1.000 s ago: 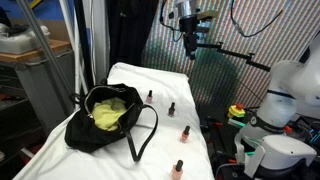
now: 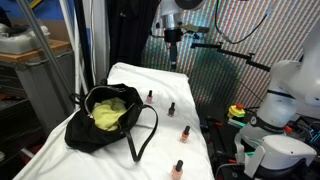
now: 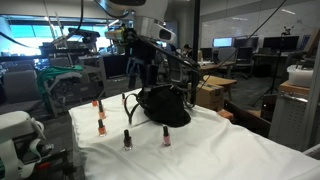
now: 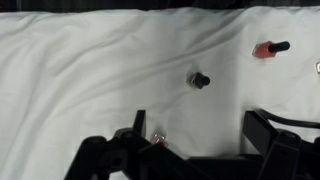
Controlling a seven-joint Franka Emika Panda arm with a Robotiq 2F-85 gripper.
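Observation:
In the wrist view my gripper stands open, its two fingers wide apart with white cloth and part of a pinkish bottle between them. A small dark bottle with a black cap (image 4: pixel 198 80) shows beyond the fingertips, and a red bottle with a black cap (image 4: pixel 270 49) is farther right. Close to the left finger, a pinkish bottle (image 4: pixel 159 138) is partly seen. Exterior view 1 has several such bottles standing upright on the cloth, among them an orange-red one (image 2: pixel 185 134) and a pink one (image 2: pixel 177 170) near the front. The arm hangs high over the table's far end, clear of them all.
An open black bag (image 2: pixel 100 115) with yellow-green stuff (image 2: pixel 110 113) inside lies on the white cloth (image 2: pixel 90 165), left of the bottles. Its dark strap loops toward them. In exterior view 2, the cloth (image 3: pixel 220 155) has wide bare room.
In exterior view 1, my gripper has shifted left and somewhat lower over the far end of the table during the last second or so. Bag and bottles are where they were.

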